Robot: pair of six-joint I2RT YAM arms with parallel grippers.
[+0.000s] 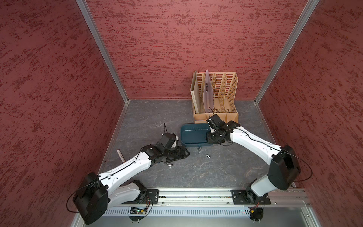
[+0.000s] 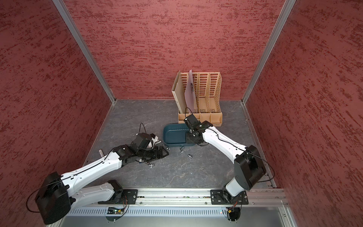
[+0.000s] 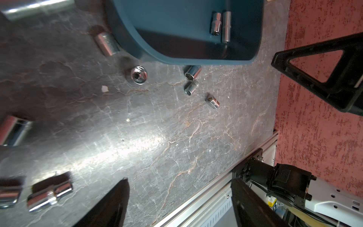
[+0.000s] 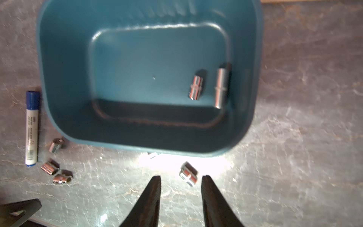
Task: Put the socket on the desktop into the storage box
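Observation:
The teal storage box (image 4: 68,132) holds two sockets: a short one (image 4: 195,87) and a longer one (image 4: 221,88) near its right wall. My right gripper is open and empty above the box's front side; a small socket (image 4: 188,175) on the desktop shows between its fingertips. Another bit of metal (image 4: 152,155) peeks out under the rim. Left of the front of the box, my left gripper stands open, its fingers wide apart with nothing between them. Loose sockets around it include an upright-looking one (image 3: 138,74) and a paired one (image 3: 49,194).
A wooden file rack (image 1: 215,116) with folders stands behind the box. A blue-capped marker (image 4: 32,130) lies left of the box, and another marker (image 1: 120,155) is farther left. Both grippers hover close to the box. The front right of the desktop is clear.

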